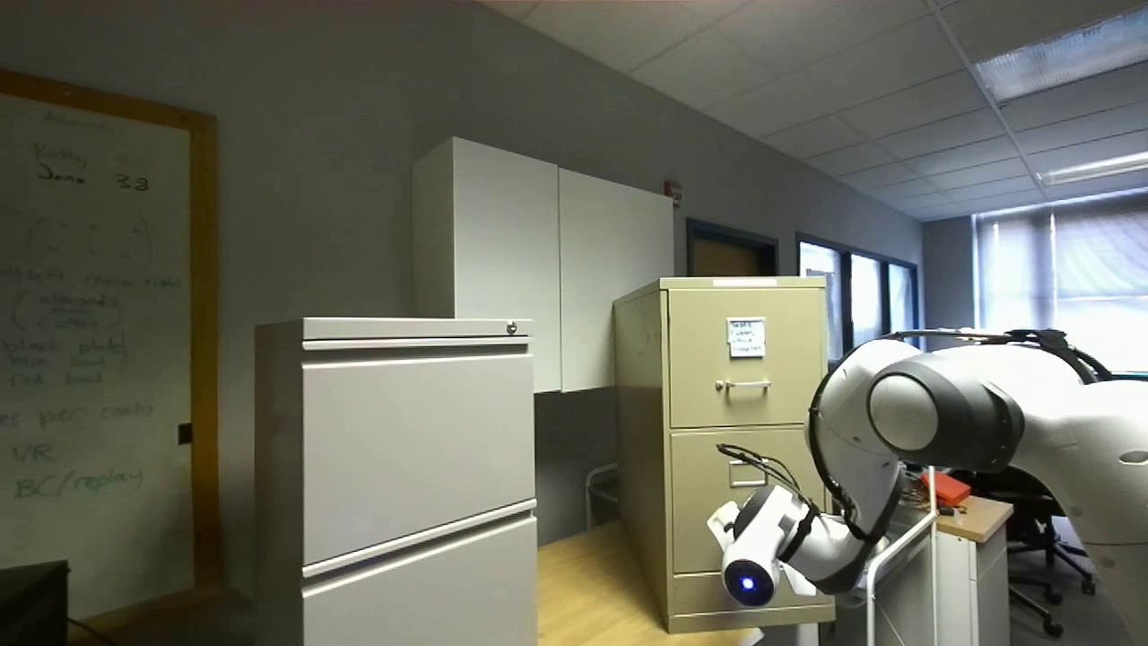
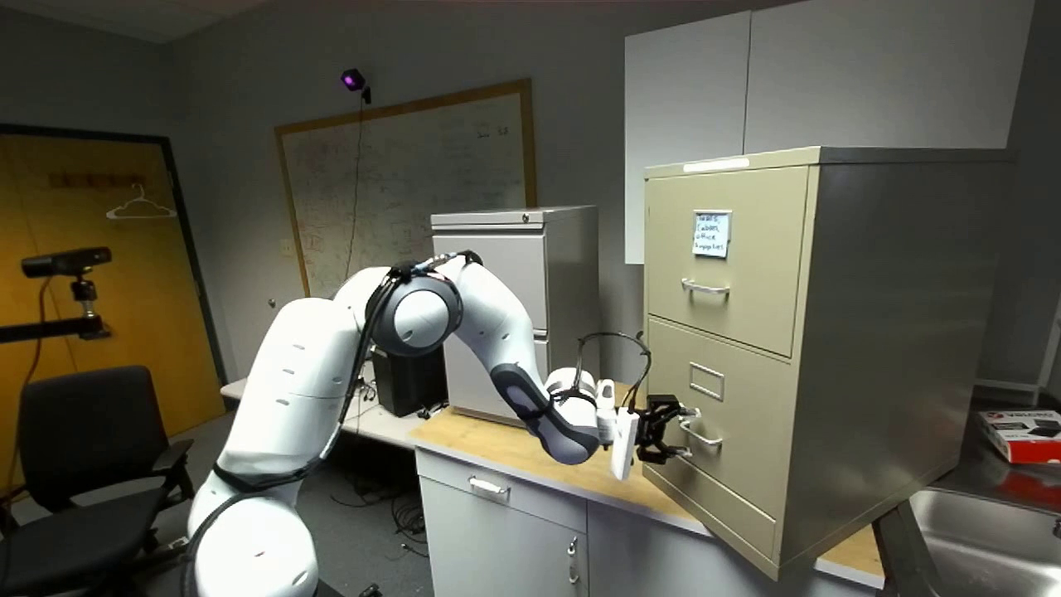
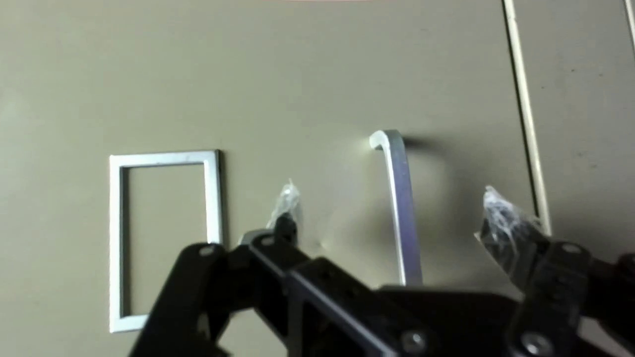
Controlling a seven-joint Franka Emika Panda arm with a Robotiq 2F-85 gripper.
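A beige filing cabinet (image 2: 737,365) has two drawers, both flush with its front. The lower drawer's metal handle (image 3: 402,208) lies between the spread fingers of my gripper as the wrist view looks at it. Clear plastic wraps the fingertips (image 3: 506,220). In exterior view 2 the black gripper (image 2: 686,433) is right at that lower handle (image 2: 702,434), open; whether a finger touches it I cannot tell. An empty label frame (image 3: 163,157) is beside the handle. In exterior view 1 the arm's wrist hides the lower handle.
The upper drawer has its own handle (image 2: 705,288) and a label (image 2: 711,234). A grey cabinet (image 2: 489,288) stands farther along the wooden counter (image 2: 557,469). A sink (image 2: 985,542) lies on the other side. Clear floor space is not visible before the drawer.
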